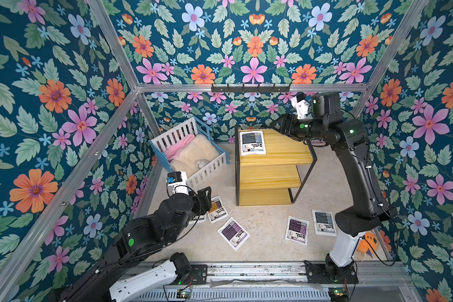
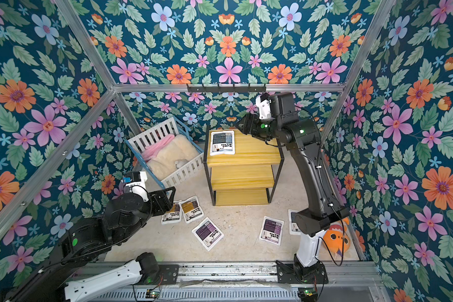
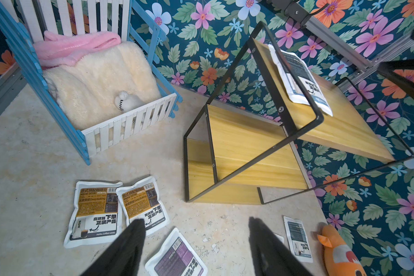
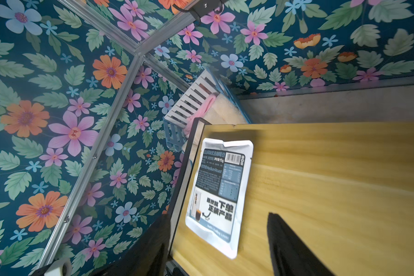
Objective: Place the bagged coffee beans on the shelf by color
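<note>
A blue-label coffee bag (image 4: 218,193) lies flat on the left end of the top board of the yellow shelf (image 1: 269,186). My right gripper hangs above that board, right of the bag, fingers apart and empty. My left gripper stands open over the floor, left of the shelf. Two brown-label bags (image 3: 93,214) lie side by side left of the shelf. A purple bag (image 1: 233,233) lies in front of it, another purple bag (image 1: 297,230) at front right, beside a blue-label bag (image 1: 324,222). The lower boards are bare.
A small crib (image 1: 210,173) with plush bedding stands left of the shelf. An orange plush toy (image 3: 340,253) lies by the right wall, behind my right arm's base. Bare floor lies between the bags and the shelf front.
</note>
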